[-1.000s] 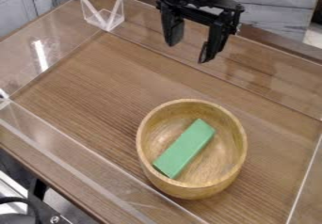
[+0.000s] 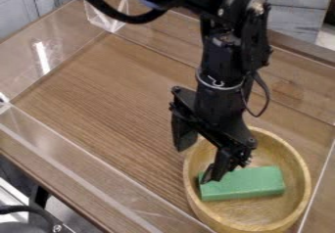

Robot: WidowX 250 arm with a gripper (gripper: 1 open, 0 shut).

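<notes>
My black gripper (image 2: 213, 149) reaches down over a round tan bowl (image 2: 207, 217) at the lower right, its dark fingers over the bowl's left part. A green rectangular block (image 2: 256, 183) lies in the bowl, right beside the lower fingertips. The gripper looks open; whether a finger touches the block I cannot tell. The arm above hides the middle of the back of the table.
The wooden table (image 2: 98, 100) is clear across the left and middle. Clear plastic edging runs along the left side, and a pale grey surface shows beyond the back edge at the top right.
The arm has come down from the back into the bowl. The green block now lies more horizontally in the bowl, and the bowl sits slightly further right.
</notes>
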